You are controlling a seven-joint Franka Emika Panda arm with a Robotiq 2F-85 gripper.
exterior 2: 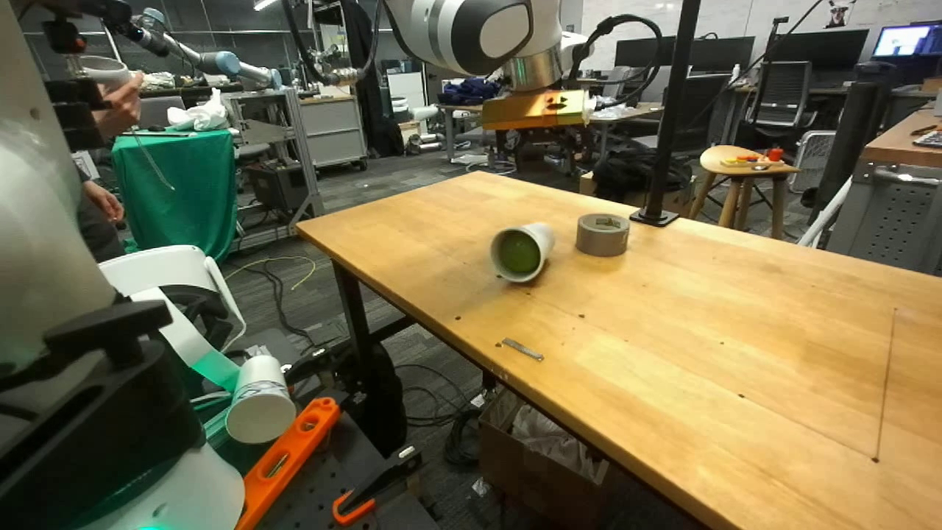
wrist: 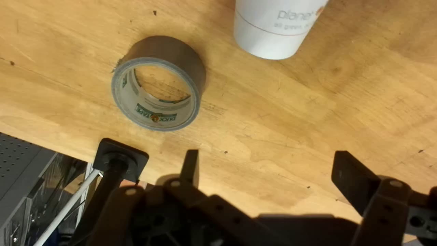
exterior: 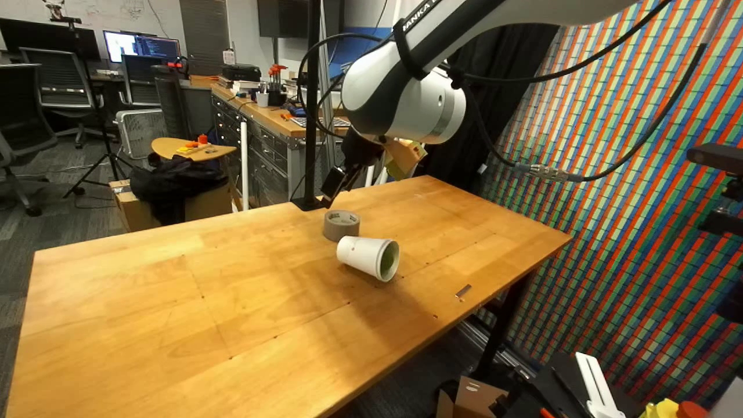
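On its side on the wooden table lies a white paper cup (exterior: 362, 255), its mouth toward the near right edge in exterior view 1. Inside it rests a green object (exterior 2: 521, 256), mostly hidden by the cup's wall. A grey roll of duct tape (wrist: 157, 88) lies flat just beside the cup's base. My gripper is open above the table, apart from both, with bare wood showing between its fingers. The wrist view catches only the bottom end of the cup, at its top edge.
A black post (exterior 2: 667, 115) stands on a square base at the table edge, close to the tape. A small metal strip (exterior 2: 522, 349) lies near the opposite edge. Most of the tabletop (exterior: 174, 313) is clear.
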